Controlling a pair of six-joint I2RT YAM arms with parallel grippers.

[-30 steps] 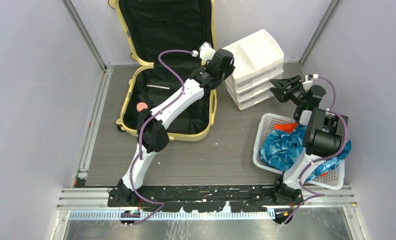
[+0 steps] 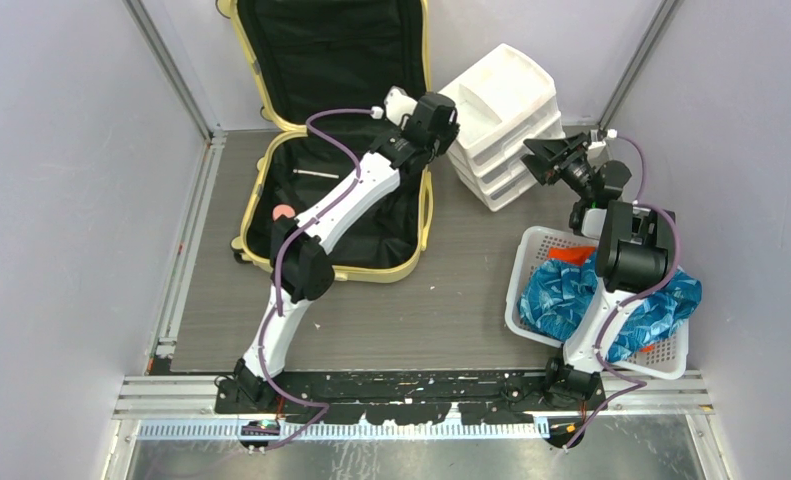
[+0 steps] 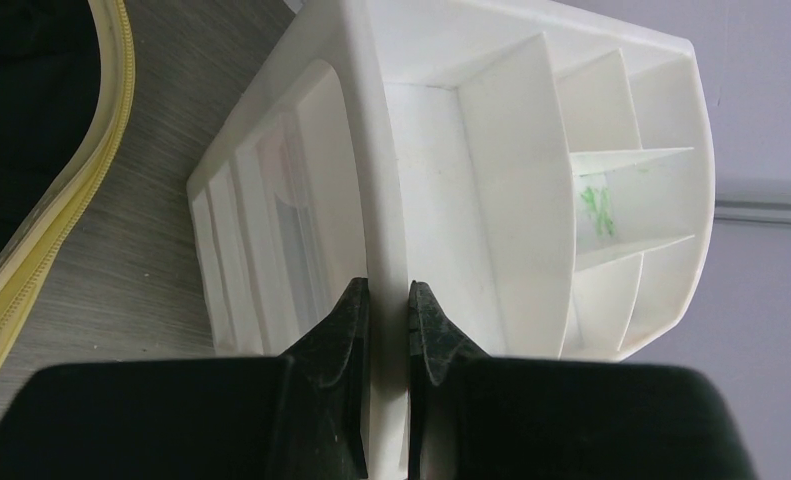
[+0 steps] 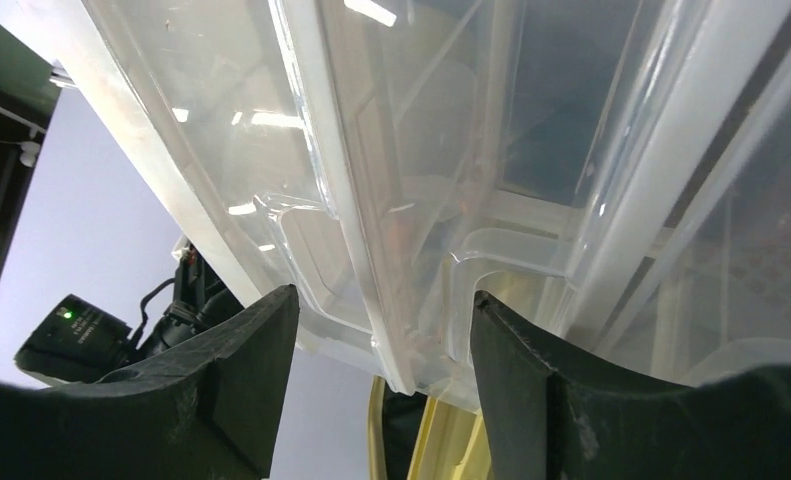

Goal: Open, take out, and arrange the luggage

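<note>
A white plastic drawer unit [image 2: 496,100] with clear drawers stands tilted at the back right. My left gripper is shut on the rim of its compartmented top, seen tilted in the left wrist view. My right gripper stands part open at the clear drawer fronts, with a white drawer edge between its fingers in view; whether it touches cannot be told. An open yellow suitcase [image 2: 411,240] with black lining lies left of the unit, holding a pink round item [image 2: 283,213] and a thin white stick [image 2: 316,173].
A white basket [image 2: 521,270] of blue patterned and orange cloth sits at the front right, under the right arm. The floor between suitcase and basket is clear. Walls bound the space at back and sides.
Both grippers have moved a little to the left, and the top of the drawer unit has shifted left and toward the back, showing more tilt.
</note>
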